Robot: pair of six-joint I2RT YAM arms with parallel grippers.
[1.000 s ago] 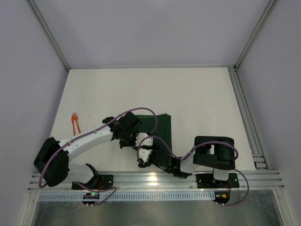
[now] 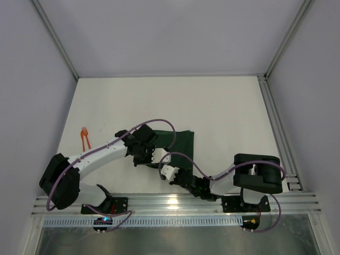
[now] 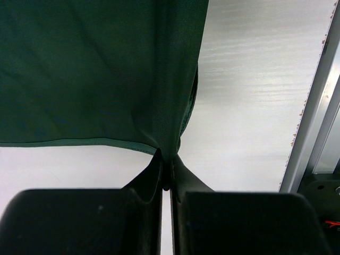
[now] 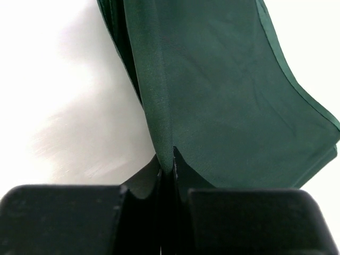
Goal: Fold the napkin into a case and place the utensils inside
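Note:
The dark green napkin (image 2: 181,142) lies in the middle of the board, partly hidden under both arms, a folded strip along its near edge. In the left wrist view my left gripper is shut on that folded edge (image 3: 172,90) at the corner of the napkin. In the right wrist view my right gripper is shut on the other part of the fold (image 4: 151,101), with the flat cloth to its right. Orange utensils (image 2: 85,135) lie apart at the left of the board.
The white board (image 2: 218,103) is clear at the back and right. Grey walls and metal rails (image 3: 313,122) border it; the front rail is close beneath both arms.
My right arm has shifted to the right and slightly down with the cloth in its grip. My left gripper has moved only slightly.

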